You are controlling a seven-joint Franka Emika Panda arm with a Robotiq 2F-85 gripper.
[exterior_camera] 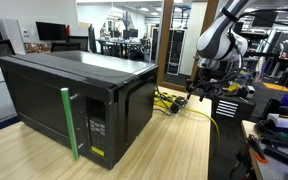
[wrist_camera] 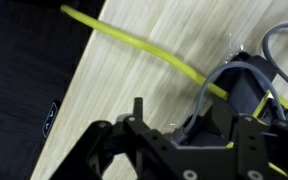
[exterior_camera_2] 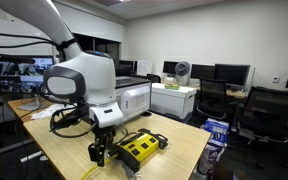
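Observation:
My gripper is part open, its two dark fingertips apart, and I see nothing held between them. In the wrist view, a black item (wrist_camera: 246,92) with a looped grey cable (wrist_camera: 206,84) lies close to the right finger, partly hidden by the gripper. A yellow cable (wrist_camera: 149,46) crosses the pale tabletop. From the second exterior view, the gripper (exterior_camera_2: 98,157) points down at the table beside a yellow and black item (exterior_camera_2: 141,148). Contact with anything cannot be made out.
A large black microwave (exterior_camera: 59,105) with a green strip (exterior_camera: 70,123) takes up much of the table (exterior_camera: 179,150). The tabletop's front right area is clear in the first exterior view. Office chairs (exterior_camera_2: 269,100) stand beyond the table.

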